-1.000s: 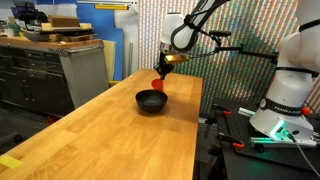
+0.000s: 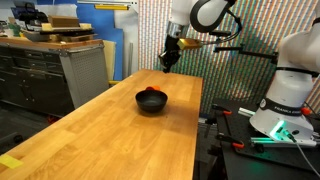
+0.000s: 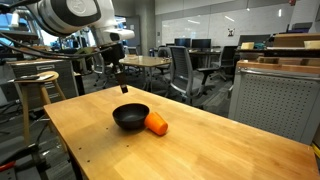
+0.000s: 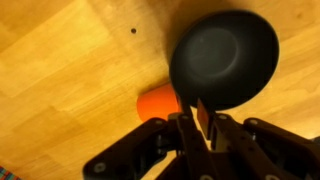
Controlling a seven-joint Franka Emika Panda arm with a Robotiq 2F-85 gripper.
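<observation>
A black bowl (image 2: pixel 151 101) stands upright on the wooden table and looks empty in the wrist view. Beside it lies an orange cup (image 3: pixel 157 124) on its side, close to the bowl's rim. In exterior view 1 the bowl partly hides this cup (image 2: pixel 154 89). My gripper (image 3: pixel 123 90) hangs above the table, clear of both things. From the wrist, the gripper shows a narrow gap between its fingers, with no object held; the bowl and the cup (image 4: pixel 157 103) are below.
Bare tabletop (image 2: pixel 90 130) stretches widely in front of the bowl. A stool (image 3: pixel 38 98) stands beyond the table's far side, and an office chair (image 3: pixel 188 70) is in the background.
My gripper has risen away from the table. The orange cup, upright beneath the gripper a second ago, now lies low behind the bowl. The bowl has stayed in place.
</observation>
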